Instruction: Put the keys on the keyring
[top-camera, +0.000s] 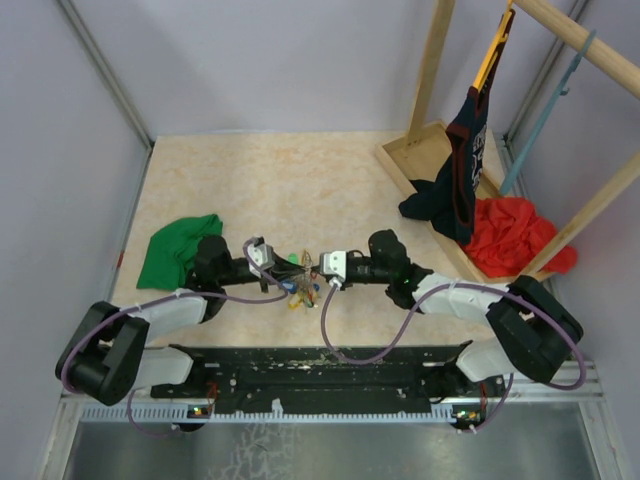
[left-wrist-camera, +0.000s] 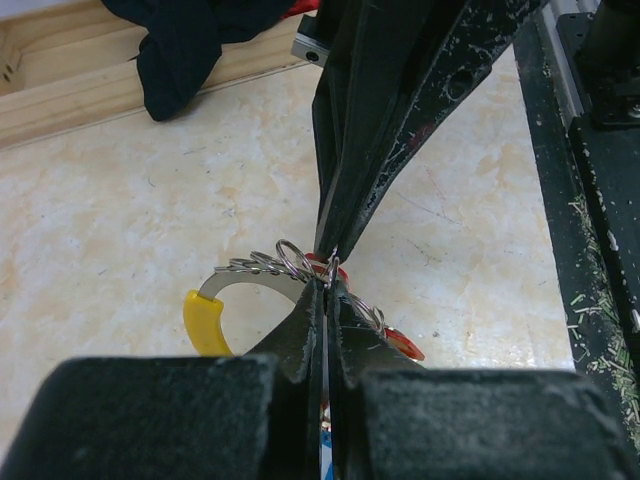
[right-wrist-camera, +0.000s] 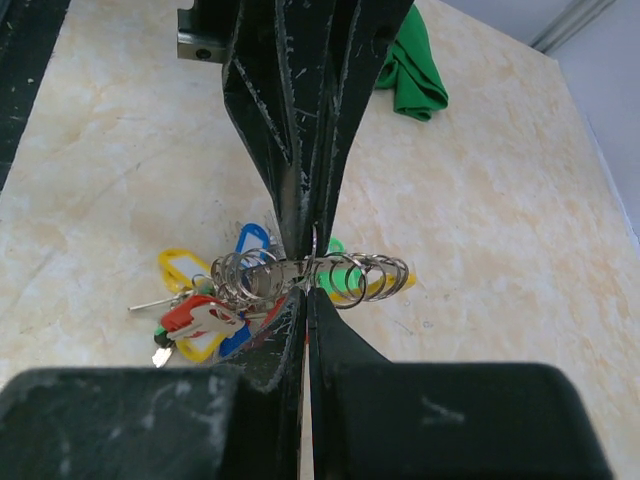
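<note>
My two grippers meet tip to tip over the table's middle, both shut on the metal keyring (left-wrist-camera: 290, 258), a cluster of wire rings seen in both wrist views. My left gripper grips at a ring; my right gripper does the same from the opposite side. Keys with coloured covers hang around and below the rings: a red one (right-wrist-camera: 195, 318), a yellow one (left-wrist-camera: 204, 322), blue and green ones. Whether each key is threaded on a ring I cannot tell.
A green cloth (top-camera: 175, 250) lies at the left. A wooden frame (top-camera: 400, 160) with dark and red cloths stands at the right. The back of the table (top-camera: 280, 175) is clear.
</note>
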